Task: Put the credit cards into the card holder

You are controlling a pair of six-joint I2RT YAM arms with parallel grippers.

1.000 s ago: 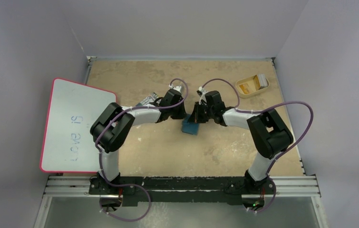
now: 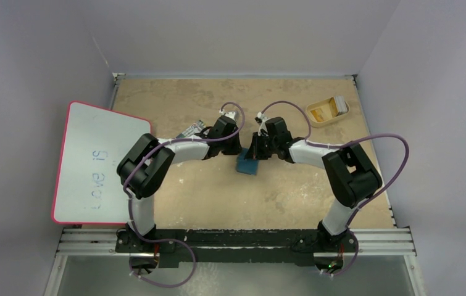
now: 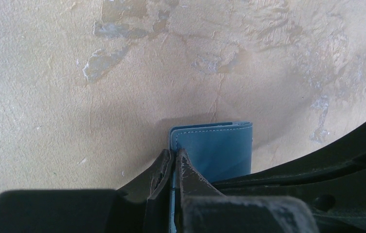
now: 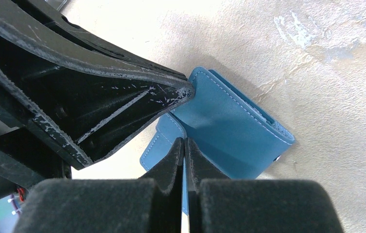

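The blue stitched card holder [image 2: 247, 165] lies near the middle of the table, below both grippers. My left gripper is shut on its side edge; a thin blue strip shows between the fingers. From the other side, my right gripper is shut on a thin edge of the holder's front layer, with a sliver of blue between its fingertips. In the right wrist view, the holder's main panel [image 4: 234, 126] stands tilted, its folded layers slightly apart along the far edge. No card shows between either pair of fingers.
A beige tray [image 2: 321, 124] at the back right holds a yellowish item [image 2: 318, 115] and a pale grey card-like item [image 2: 341, 105]. Behind the left arm lies a partly hidden patterned item [image 2: 192, 129]. A whiteboard [image 2: 104, 163] covers the left side. The front table is clear.
The right arm and its cable have shifted very slightly, with the holder moving a touch to the right. The left arm looks still.
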